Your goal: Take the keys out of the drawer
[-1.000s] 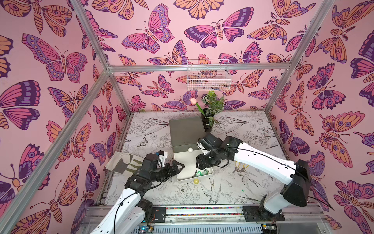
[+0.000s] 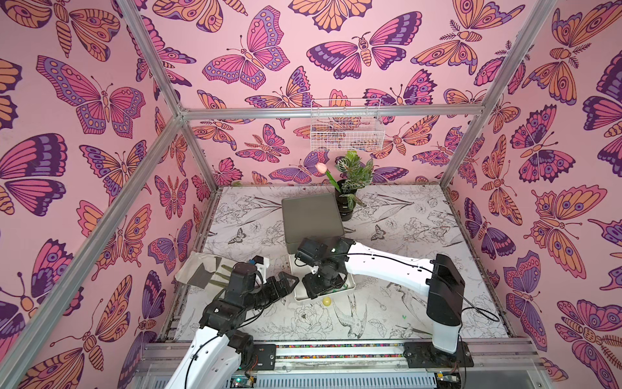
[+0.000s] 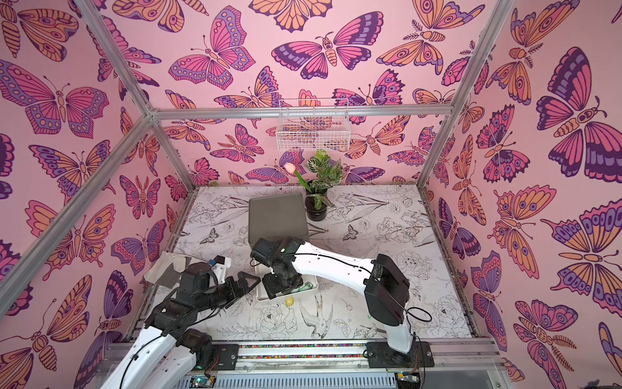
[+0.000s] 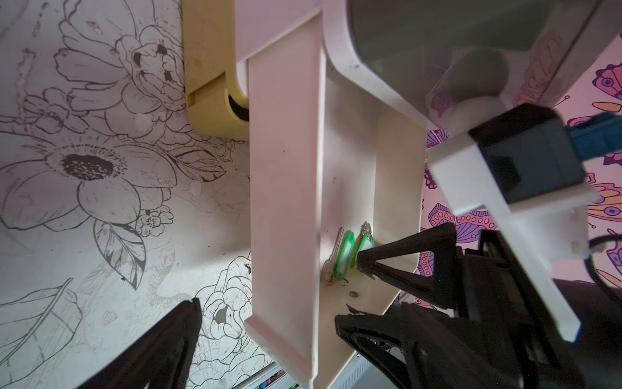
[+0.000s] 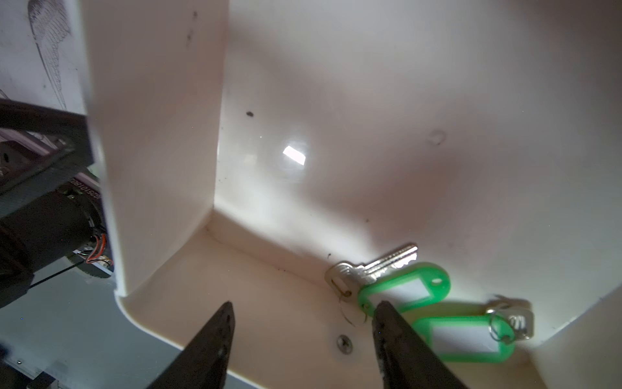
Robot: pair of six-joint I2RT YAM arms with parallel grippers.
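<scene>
Two keys with green tags lie inside the pulled-out white drawer (image 5: 162, 129), close to its front wall. In the right wrist view, one green tag (image 5: 405, 288) has a silver key (image 5: 382, 262) against it; the other green tag (image 5: 466, 338) lies to its right, its key (image 5: 518, 317) partly hidden. My right gripper is open and reaches down into the drawer, one finger (image 5: 392, 343) overlapping the tags in view; nothing is held. My left gripper stands open and empty by the drawer's left side, its fingers around no object.
The grey-topped drawer box (image 2: 312, 217) stands behind, with a potted plant (image 2: 350, 184) beyond it. A yellow knob (image 2: 326, 301) sits on the drawer's front. A cloth (image 2: 201, 271) lies at the left. Table space to the right is free.
My right gripper has moved left and down into the drawer, closer to the keys. The left gripper has shifted slightly left, staying open. The keys still lie in the drawer.
</scene>
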